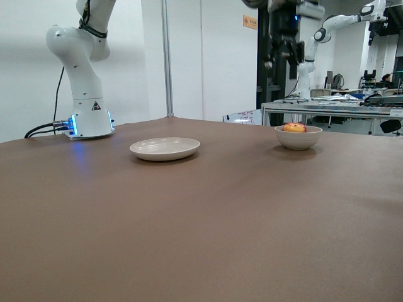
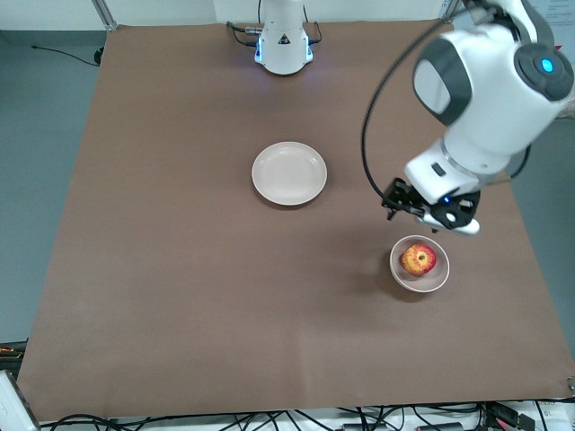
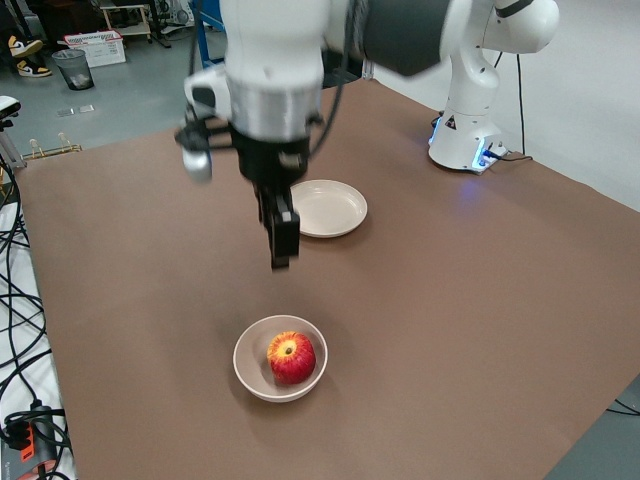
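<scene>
A red apple (image 2: 419, 259) sits in a small pale bowl (image 2: 431, 281), also seen as the apple (image 3: 291, 357) in the right view. A flat pale plate (image 2: 289, 173) lies left of and behind the bowl. My black gripper (image 3: 281, 257) hangs above the table beyond the bowl, with nothing visible held; whether it is open or shut is unclear. In the top view the gripper (image 1: 283, 66) is high above the bowl, partly out of frame.
My white arm base (image 2: 283, 49) stands at the table's back edge. Cables and equipment run along the near edge. The left half of the brown table (image 2: 162, 251) is clear.
</scene>
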